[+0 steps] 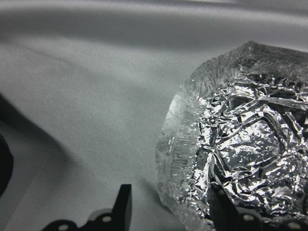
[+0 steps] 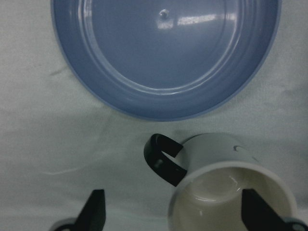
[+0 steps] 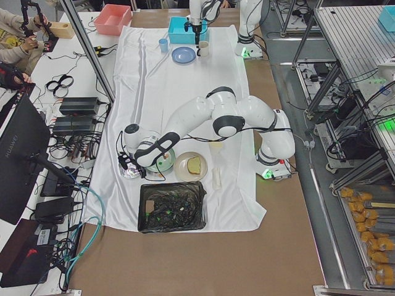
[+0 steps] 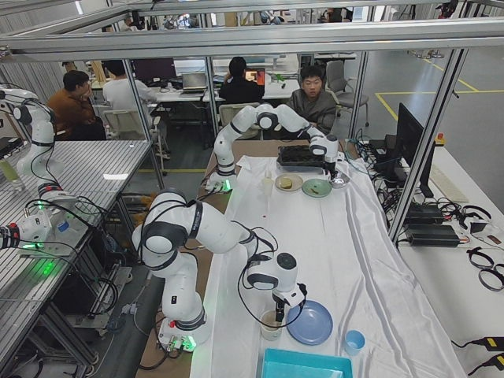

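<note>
My left gripper is open, low at the rim of a crumpled foil dish point(image 1: 255, 139); one finger overlaps the dish's edge. It sits beside a green plate point(image 4: 316, 189) and a beige plate with a yellow piece of food point(image 3: 194, 165). My right gripper is open over a white mug point(image 2: 211, 154) with a black handle point(image 2: 163, 168), one finger over the mug's mouth. A blue plate point(image 2: 163, 57) lies just beside the mug.
A black-lined tray point(image 3: 171, 216) is near the left arm. At the other end stand a teal bin point(image 4: 307, 364) and a blue cup point(image 4: 353, 341). A pink bin point(image 3: 111, 21) is off the cloth. The cloth's middle is clear.
</note>
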